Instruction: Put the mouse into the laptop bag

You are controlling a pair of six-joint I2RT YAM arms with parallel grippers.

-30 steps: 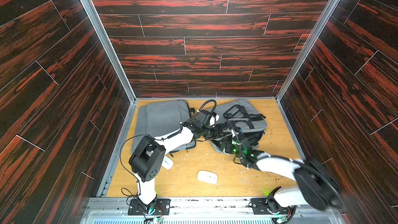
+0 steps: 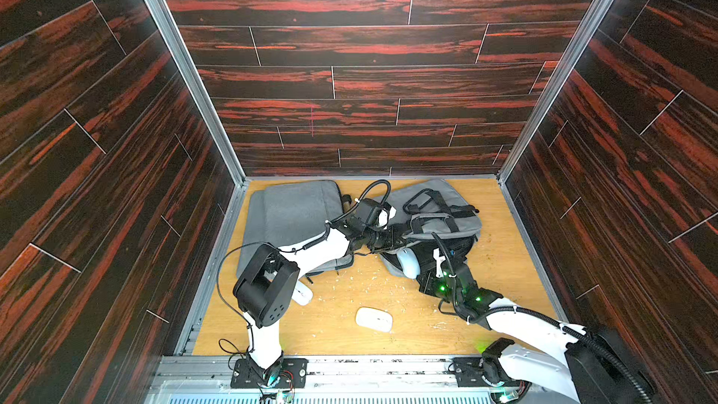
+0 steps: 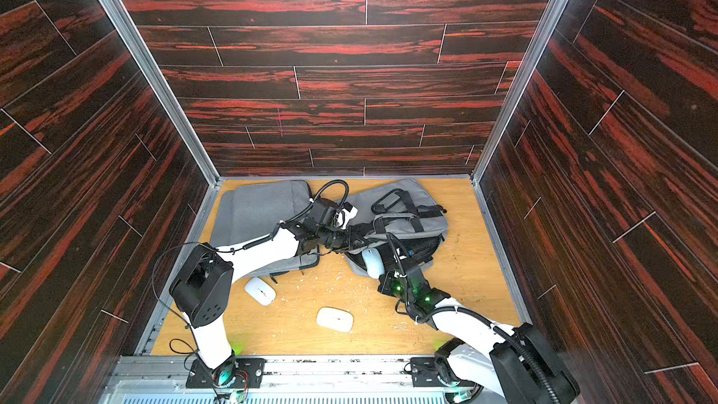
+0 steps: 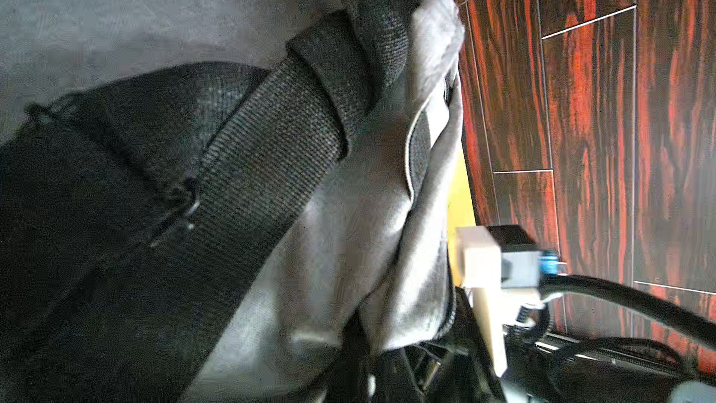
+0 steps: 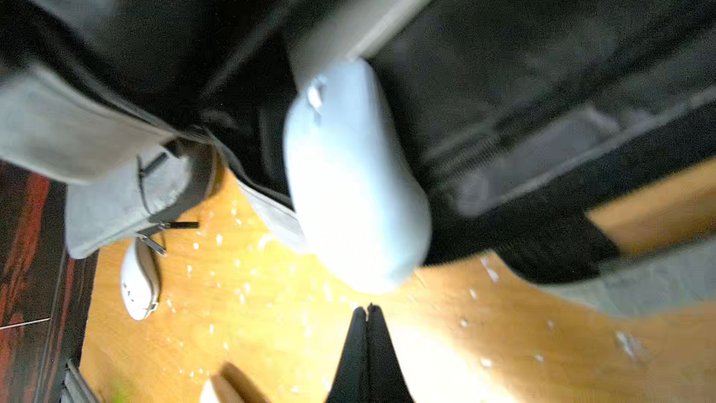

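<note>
A pale blue-white mouse lies at the mouth of the laptop bag, its front end in the dark opening and its rear sticking out over the table. My right gripper is shut with nothing between its fingertips, which point at the mouse's rear end with a small gap in view. At the bag's left side, my left gripper appears shut on the grey flap, which bunches up where its fingers meet; the fingertips are mostly hidden there. The bag's mouth gapes.
Another white mouse rests on bare table in front; one more mouse is at the left. A closed grey bag lies behind the left arm. The right of the table is free.
The right gripper covered the mouse about a second ago, and now sits further to the right, close to its rear. Just now its fingers closed but missed the pale blue-white mouse at the bag's mouth. Left arm and bag look unmoved.
</note>
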